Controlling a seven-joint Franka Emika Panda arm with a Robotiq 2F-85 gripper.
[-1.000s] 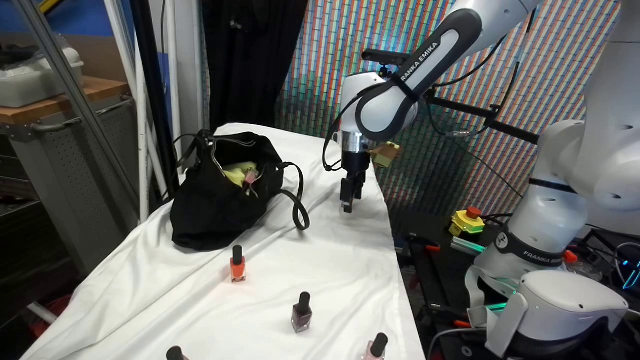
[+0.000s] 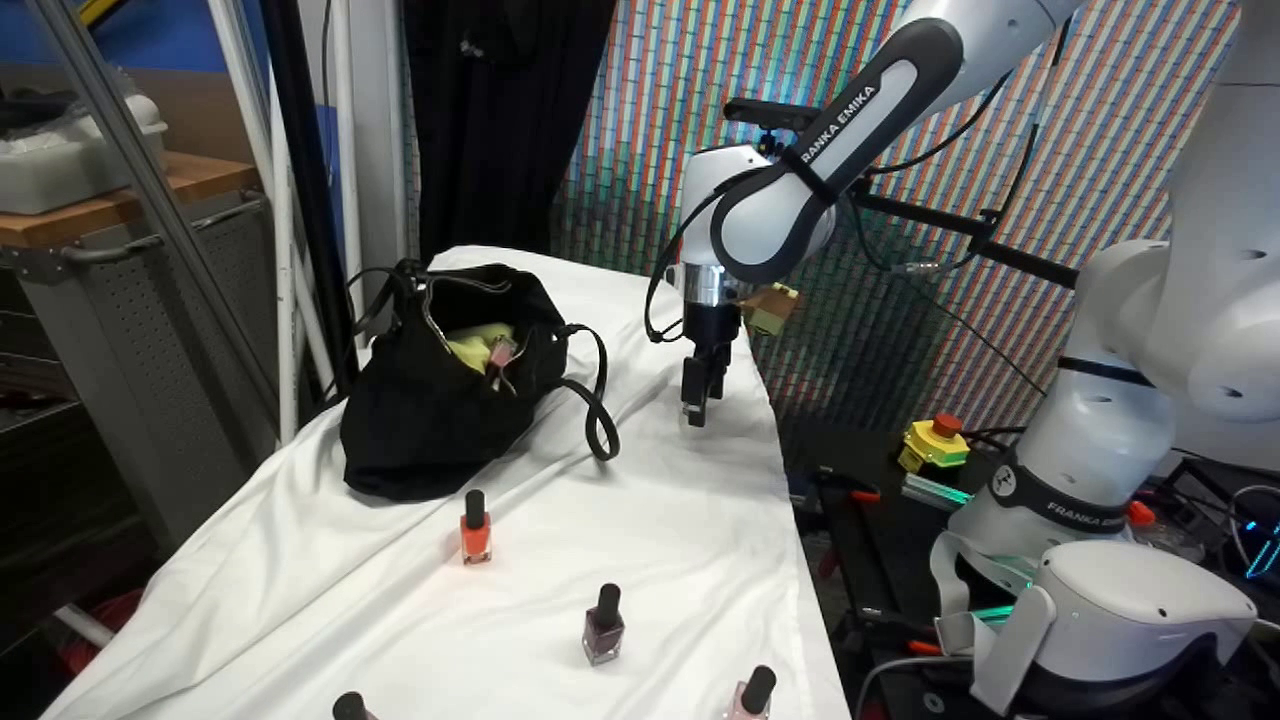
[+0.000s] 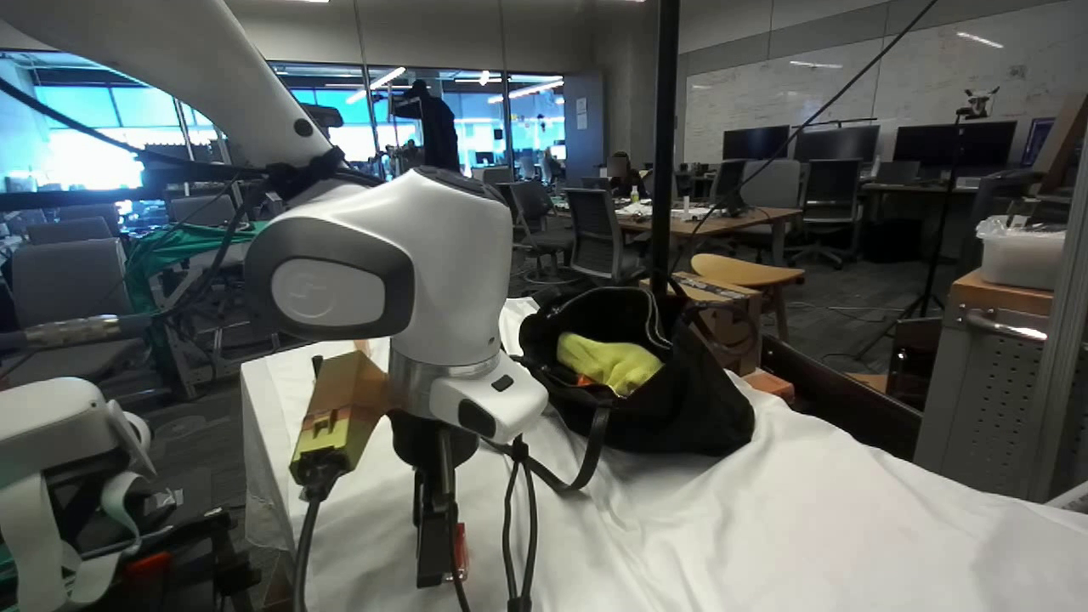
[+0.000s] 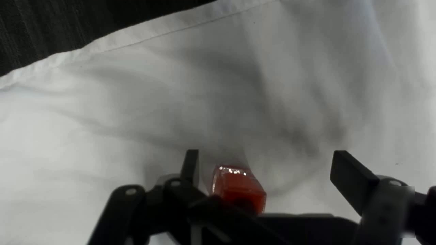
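Observation:
In the wrist view a red nail polish bottle (image 4: 238,188) stands on the white cloth between the spread fingers of my gripper, nearer the left finger. Bare cloth shows between the bottle and the right finger. Exterior view 2 shows a sliver of the red bottle (image 3: 461,551) behind the fingers. The gripper (image 2: 696,414) points down, low over the far right part of the table in exterior view 1. Left of it sits an open black bag (image 2: 420,420) with yellow cloth (image 2: 477,343) and a pinkish item (image 2: 501,353) in its mouth.
An orange bottle (image 2: 476,532), a dark purple bottle (image 2: 603,626), a pale pink bottle (image 2: 752,696) and a black cap (image 2: 350,706) are in the table's front part. The bag's strap (image 2: 596,420) loops out toward the gripper. The table's right edge lies close by the gripper.

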